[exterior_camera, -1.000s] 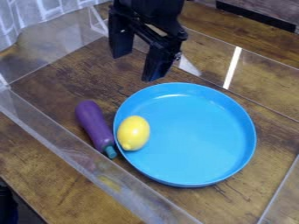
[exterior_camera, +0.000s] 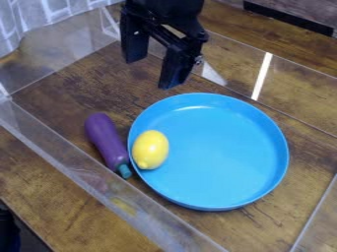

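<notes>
My black gripper hangs at the top centre, above the wooden surface behind the plate; its two fingers point down and stand apart, with nothing visible between them. A blue round plate lies at the centre right, holding a yellow lemon-like object at its left side. A purple eggplant-like object with a teal end lies outside the plate, just to its left.
Clear plastic walls border the wooden floor along the front left, back left and right. Bare wood is free at the upper left and right of the plate.
</notes>
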